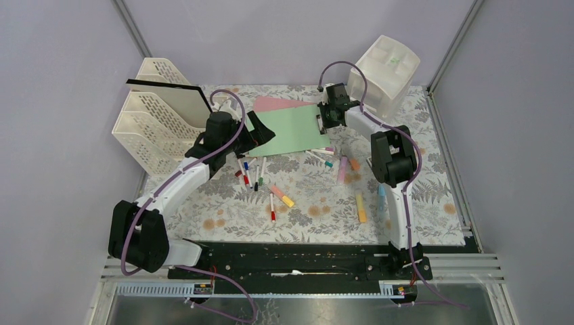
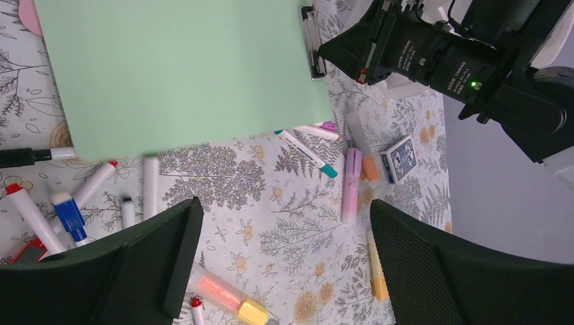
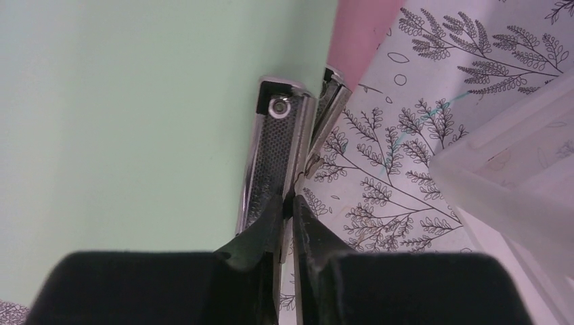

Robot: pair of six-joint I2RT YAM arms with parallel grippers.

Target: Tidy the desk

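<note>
A green clipboard [image 1: 284, 132] lies at the back of the desk over a pink clipboard [image 1: 276, 103], whose edge shows behind it. My right gripper is at the green one's metal clip [image 3: 274, 156], fingertips close together on its edge; whether anything is between them is unclear. My left gripper stands open above the markers, empty. Markers [image 2: 304, 152] and pastel highlighters [image 2: 350, 183] lie scattered below the clipboards.
A cream file organizer [image 1: 152, 128] holding a dark-edged board stands at the left. A translucent drawer box [image 1: 382, 68] stands at back right, close to my right gripper. A small card box [image 2: 399, 159] lies on the right.
</note>
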